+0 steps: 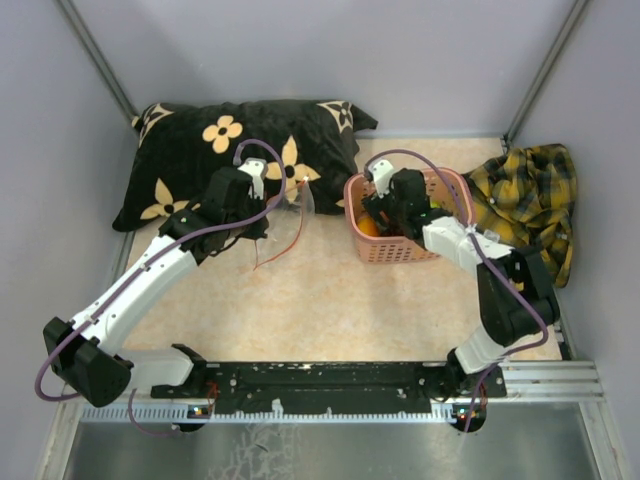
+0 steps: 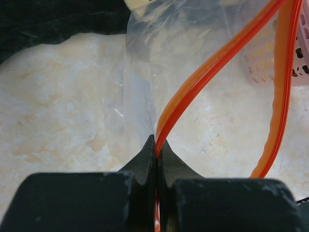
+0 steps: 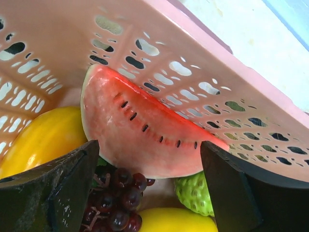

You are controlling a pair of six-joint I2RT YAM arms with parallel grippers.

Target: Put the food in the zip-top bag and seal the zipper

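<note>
A clear zip top bag [image 2: 145,67] with an orange-red zipper [image 2: 193,84] hangs from my left gripper, which is shut on the zipper edge. Its mouth gapes wide in the left wrist view. Over the pink basket [image 1: 395,250] my right gripper stands open, fingers pointing down into it. Between and beyond its fingers lies a watermelon slice [image 3: 145,128], leaning on the basket wall and not gripped. Dark grapes [image 3: 116,198], a yellow-orange fruit [image 3: 46,135], a yellow piece [image 3: 176,220] and a bumpy green one [image 3: 194,193] lie around it.
A black flowered cushion [image 1: 240,140] fills the back left, behind the bag. Right of the basket lies a plaid cloth [image 1: 540,200]. Bare table [image 1: 330,310] shows between the left arm and the basket, and toward the front.
</note>
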